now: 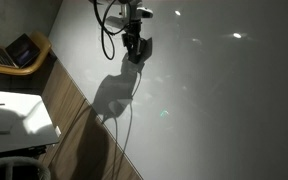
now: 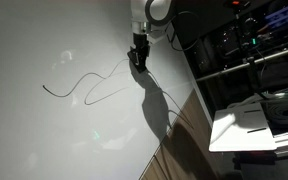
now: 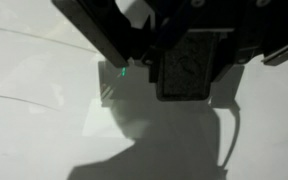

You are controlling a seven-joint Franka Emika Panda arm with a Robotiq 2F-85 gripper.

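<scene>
A dark block (image 3: 185, 78), apparently an eraser, is held in my gripper, its squared lower end pointing at the white surface in the wrist view. My gripper (image 1: 135, 47) is at the large pale board (image 1: 219, 95) in exterior view 1; whether the block touches it cannot be told. From exterior view 2, thin dark curved lines (image 2: 72, 91) cross the board (image 2: 64, 130) to the left of the gripper (image 2: 138, 58). Faint lines also show at the left of the wrist view. A shadow covers the board beside the gripper.
A white table (image 1: 19, 120) stands at the lower left of exterior view 1, with a laptop (image 1: 22, 50) on a chair above it. A wooden strip (image 1: 84, 130) runs along the board's edge. Most of the board is free of objects.
</scene>
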